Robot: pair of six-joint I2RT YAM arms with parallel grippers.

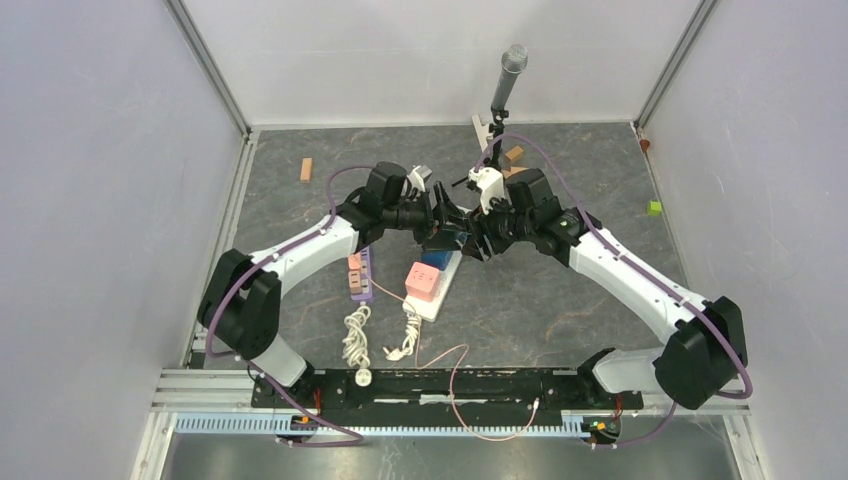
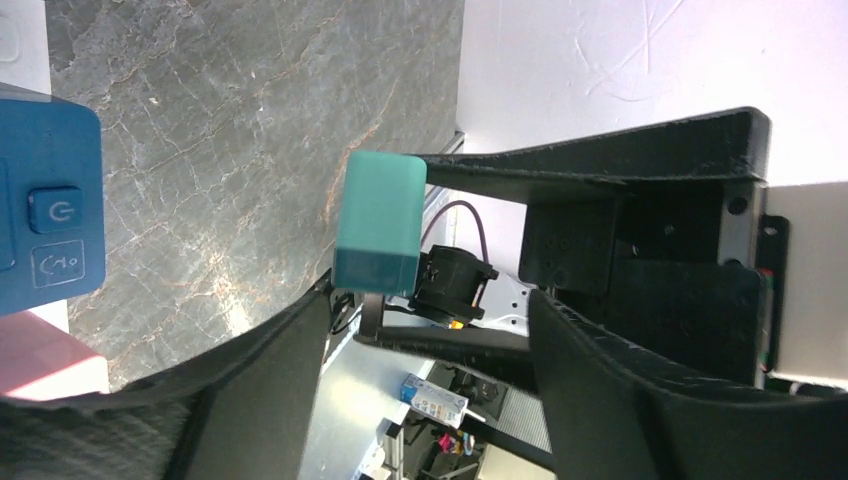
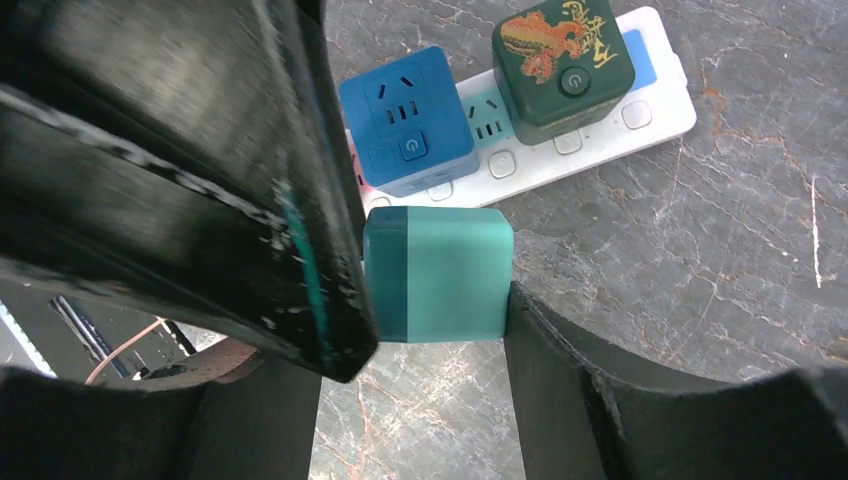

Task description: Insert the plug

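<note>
My right gripper [image 1: 470,235] is shut on a small teal block [image 3: 450,275], held over the power strip. My left gripper [image 1: 435,225] meets it from the left; in the left wrist view its fingers [image 2: 240,390] are apart on either side below the teal block [image 2: 380,215], not closed on it. The white power strip [image 3: 540,165] carries a dark green cube [image 3: 560,80] with a dragon print, a blue cube [image 3: 405,120] and a pink cube [image 1: 422,281], with teal sockets showing between the green and blue ones.
A purple power strip [image 1: 362,285] with coiled cords lies to the left. A microphone stand [image 1: 495,140] and wooden blocks [image 1: 515,153] are at the back. The right side of the floor is mostly clear.
</note>
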